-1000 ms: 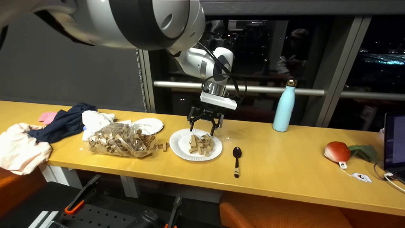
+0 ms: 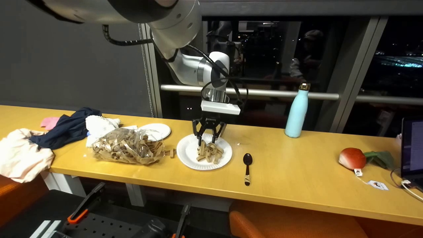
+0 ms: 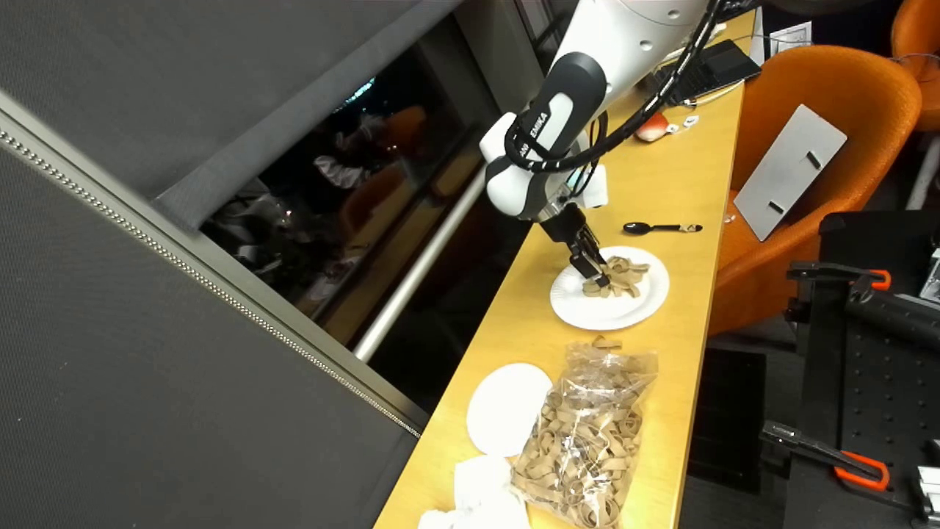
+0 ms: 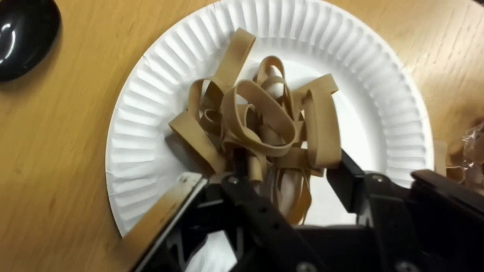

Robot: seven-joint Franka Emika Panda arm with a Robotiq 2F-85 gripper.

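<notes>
A heap of tan rubber bands [image 4: 267,118] lies on a white paper plate [image 4: 140,113], piled toward one side of it. Down at the heap is my gripper [image 2: 206,142], partly open. In the wrist view, one black finger [image 4: 240,165] is pushed in among the bands, while the other finger [image 4: 347,181] stands at the heap's edge. Some bands lie in the gap between them; whether any are gripped does not show. From the other side, exterior view 2 has the fingers [image 3: 601,279] over the same plate [image 3: 608,317], partly covering the bands.
A clear bag [image 2: 127,146] full of similar bands lies left of the plate, a loose piece [image 2: 172,153] beside it. To the right is a black spoon [image 2: 247,160]. Farther off stand a blue bottle [image 2: 297,113] and a red vegetable toy [image 2: 352,158]. Between them the table is clear.
My gripper has come down and a little left, into the heap on the plate. Its fingers are closer together than before. The bag, spoon and bottle are unmoved.
</notes>
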